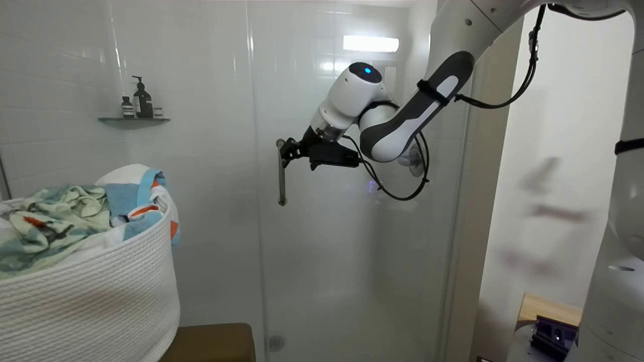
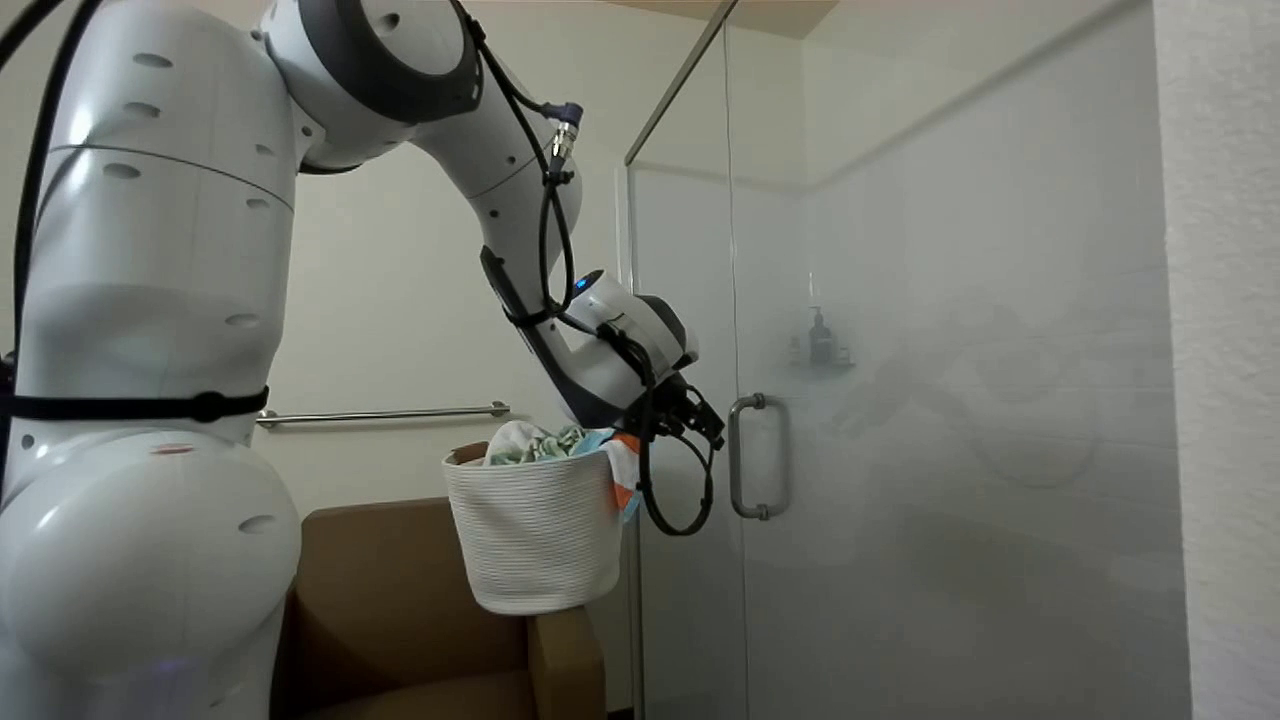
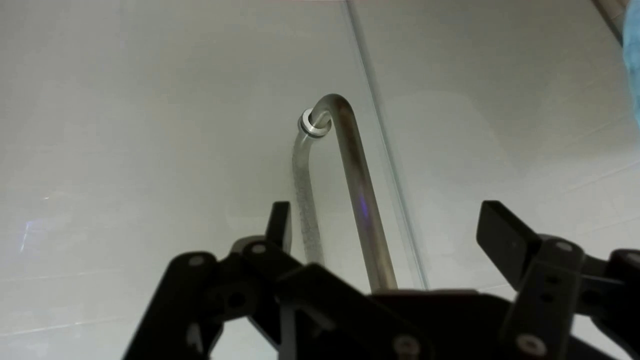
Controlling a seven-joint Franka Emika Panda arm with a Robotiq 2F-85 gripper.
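Observation:
A metal bar handle [image 3: 363,210] stands on the glass shower door [image 1: 356,259], beside the seam with the neighbouring panel. In the wrist view its lower bend and bracket show, while my gripper's body hides the upper end. My gripper is open, with one finger [image 3: 279,225] to the left of the bar and the other finger [image 3: 507,240] well to its right. Exterior view 1 has the gripper overlapping the upper part of the handle. From exterior view 2, the gripper [image 2: 717,434] appears just left of the handle [image 2: 738,462]; contact cannot be made out.
A white woven basket [image 1: 96,295] heaped with towels [image 1: 72,214] stands at the left, near a brown armchair [image 2: 408,600]. Bottles [image 1: 143,101] sit on a corner shelf [image 1: 134,119]. Clear space lies below the gripper along the door.

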